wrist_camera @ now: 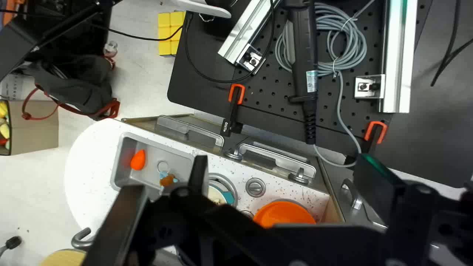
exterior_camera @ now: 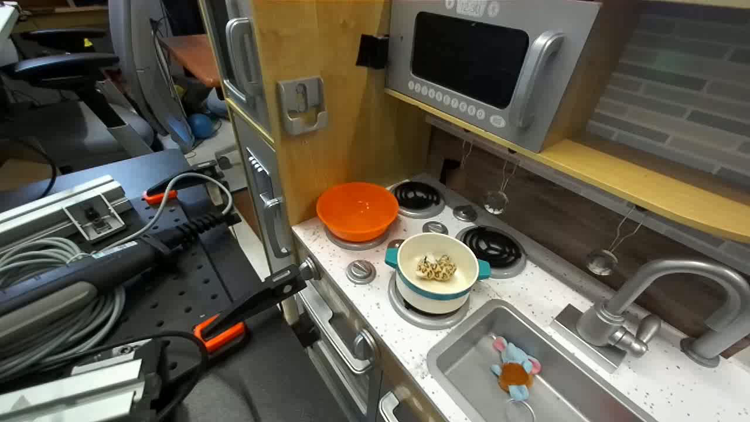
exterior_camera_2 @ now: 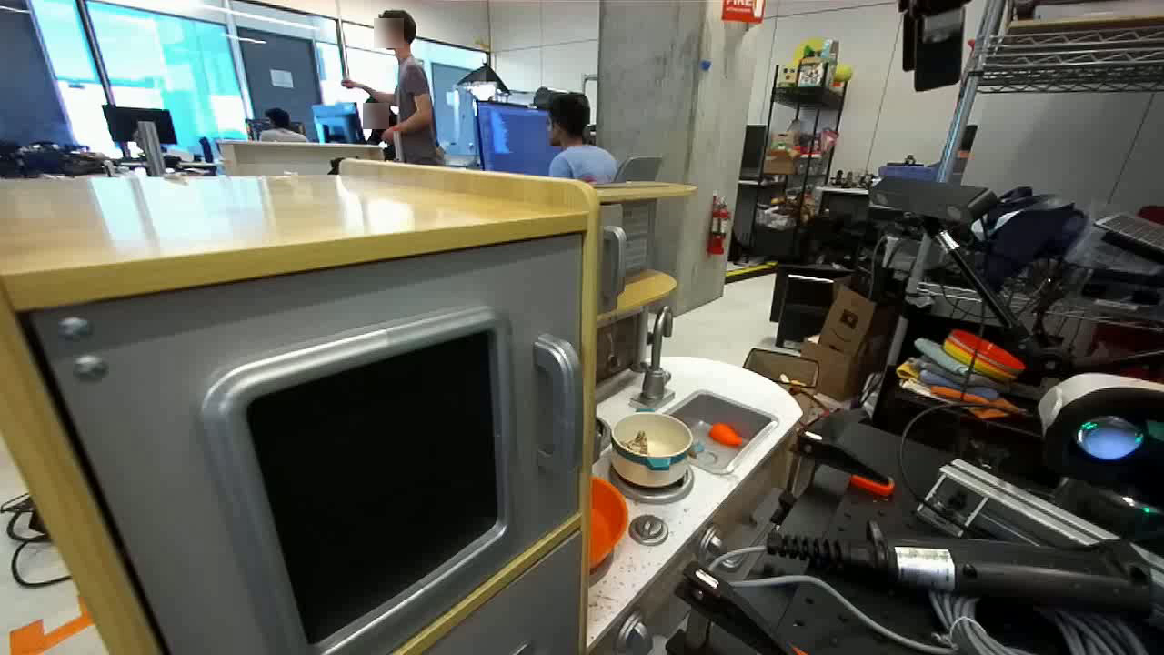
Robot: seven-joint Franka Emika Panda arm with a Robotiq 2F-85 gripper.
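In the wrist view my gripper is open, its dark fingers far apart with nothing between them, high over the toy kitchen counter. Of the exterior views, only view 2 shows it, at the top edge right of centre. An orange bowl [exterior_camera: 357,212] rests on a front burner beside the tall cabinet. Next to it stands a cream pot [exterior_camera: 433,287] with teal handles, on another burner. Inside the pot lies a small brown-and-cream patterned item [exterior_camera: 436,268]. The sink holds a blue and brown plush toy [exterior_camera: 515,370] and an orange teardrop-shaped object [wrist_camera: 138,160]. My own gripper partly hides the pot and bowl from the wrist camera.
A curved faucet [exterior_camera: 650,295] rises behind the sink [exterior_camera: 450,351]. The microwave [exterior_camera: 485,67] and a wooden shelf [exterior_camera: 619,183] overhang the counter's back. Facing the kitchen is a black table [wrist_camera: 266,104] with clamps, coiled cable and metal rails. The two rear burners are empty.
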